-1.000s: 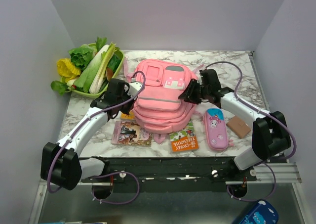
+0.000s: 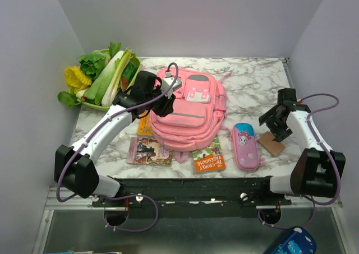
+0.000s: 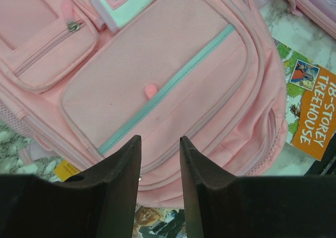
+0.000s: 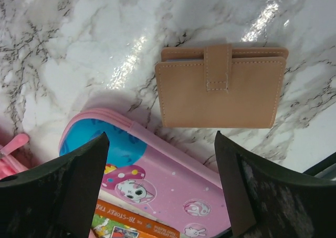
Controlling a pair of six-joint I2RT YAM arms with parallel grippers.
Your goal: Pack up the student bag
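Note:
The pink backpack (image 2: 193, 111) lies flat mid-table, its front pocket facing up. Over its left side hovers my left gripper (image 2: 162, 109), with a gap between its fingers and only the bag's fabric beneath. A pink pencil case (image 2: 245, 147) lies right of the bag. At the far right my right gripper (image 2: 270, 128) is over the brown wallet (image 2: 272, 144). In the right wrist view the wallet (image 4: 220, 93) lies flat ahead of the widely parted fingers (image 4: 84, 180), untouched. The 78-Storey Treehouse book (image 2: 209, 157) and a picture-covered book (image 2: 150, 152) lie along the front.
A green basket of vegetables (image 2: 104, 77) stands at the back left. A yellow book (image 2: 144, 125) is partly under the bag. Marble surface (image 2: 255, 88) is bare at the back right. A blue item (image 2: 294, 244) lies below the table's front edge.
My right gripper has left the backpack's right edge and swung right, over the wallet. The left gripper has moved rightward over the bag. The bag and other items stay put.

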